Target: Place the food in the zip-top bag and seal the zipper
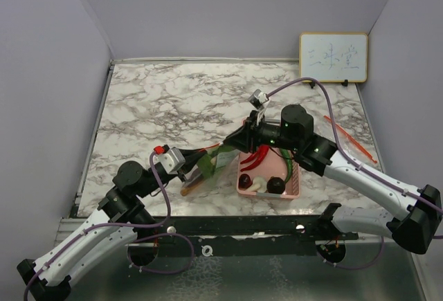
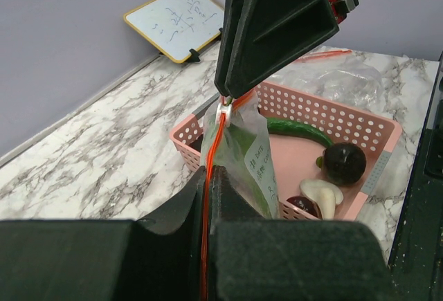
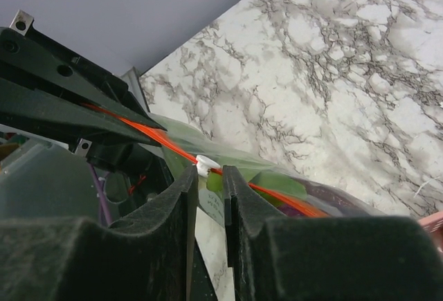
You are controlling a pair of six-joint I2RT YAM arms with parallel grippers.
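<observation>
The zip bag (image 1: 218, 162) with green contents hangs between my grippers. My left gripper (image 1: 202, 151) is shut on the end of its orange zipper strip, seen running between the fingers in the left wrist view. My right gripper is around the white slider (image 2: 223, 111) on the strip, its fingertips close on either side; whether they grip it is unclear. A pink basket (image 1: 294, 183) holds red peppers (image 1: 254, 159), a green cucumber (image 2: 291, 126), a dark round eggplant or similar (image 2: 345, 163) and pale pieces (image 2: 322, 194).
Another clear bag (image 1: 353, 142) with an orange strip lies at the right of the table. A small whiteboard (image 1: 333, 57) stands at the back right. The back left of the table is clear.
</observation>
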